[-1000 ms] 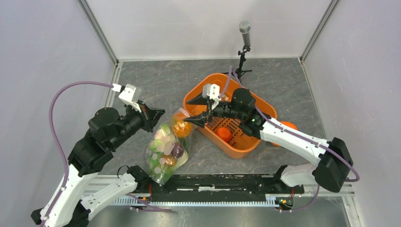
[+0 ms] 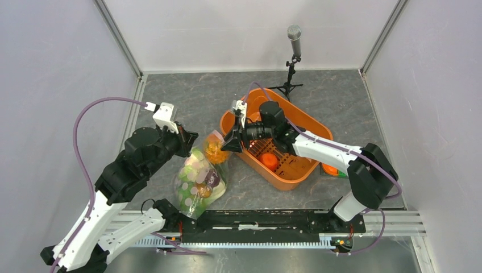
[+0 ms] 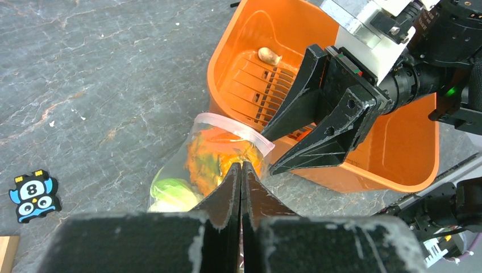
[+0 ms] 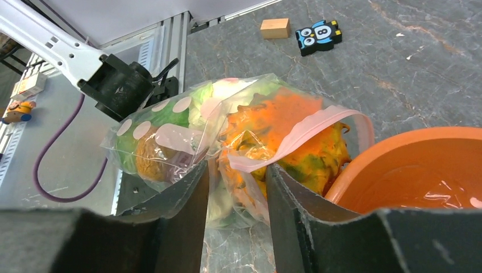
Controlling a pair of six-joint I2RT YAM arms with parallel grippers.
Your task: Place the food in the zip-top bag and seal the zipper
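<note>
A clear zip top bag (image 2: pixel 196 183) holding several food pieces lies on the table's left half, its mouth toward the orange basket. An orange-and-green food piece (image 4: pixel 318 145) sits just inside the pink-white zipper strip (image 4: pixel 310 131). At that strip's basket-side end, my right gripper is partly open, one finger on each side of the strip's end; contact cannot be made out. In the right wrist view, part of the bag shows between its fingertips. My left gripper (image 2: pixel 194 136) is shut beyond the bag's upper edge, nothing visible between its fingers.
The orange basket (image 2: pixel 290 183), with a red food piece (image 2: pixel 269 161) inside, stands close to the bag under my right arm. An owl-patterned block (image 4: pixel 318 37) and a wooden block (image 4: pixel 275 28) lie on the table. A microphone stand (image 2: pixel 291 74) is at the back.
My right gripper has come left and down toward the bag mouth, its fingers drawing closer together. The left arm has shifted a little to the right, its gripper still shut.
</note>
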